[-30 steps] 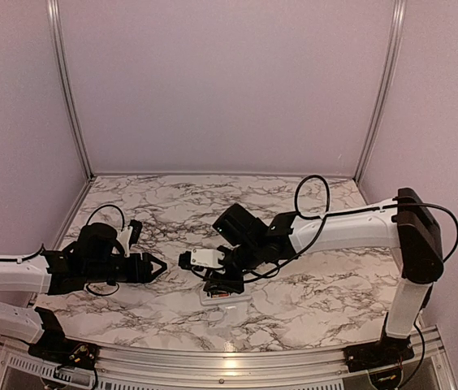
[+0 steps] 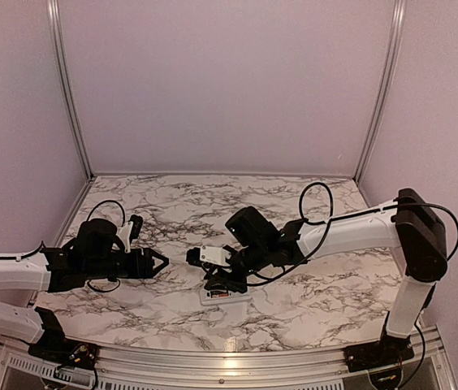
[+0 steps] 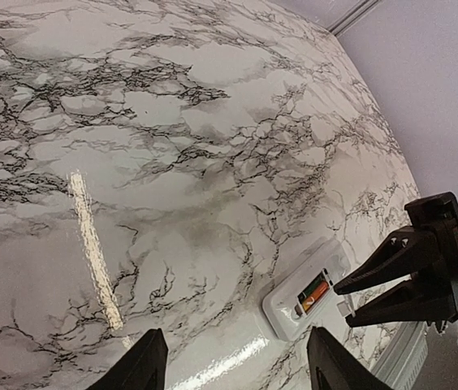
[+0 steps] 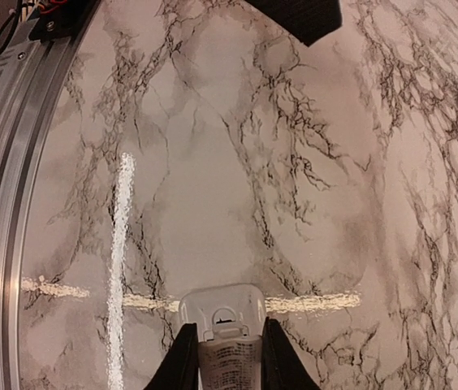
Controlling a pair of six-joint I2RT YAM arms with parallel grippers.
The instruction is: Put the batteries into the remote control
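Note:
The white remote (image 2: 223, 298) lies on the marble table at the front centre, its battery bay uncovered; in the left wrist view a battery (image 3: 313, 292) with orange and black sleeve sits in that bay. My right gripper is over the remote's end, shut on a small pale piece (image 3: 344, 309), which looks like a battery or cover; which one I cannot tell. My left gripper hangs open to the left of the remote (image 3: 284, 321), with nothing between its fingers.
The marble table (image 2: 156, 203) is clear behind both arms. Pale streaks of reflected light mark the surface. A metal rail (image 2: 229, 357) runs along the front edge, and walls close the sides and back.
My right arm has shifted slightly to the right over the remote. My left gripper has risen very slightly and moved a little to the right.

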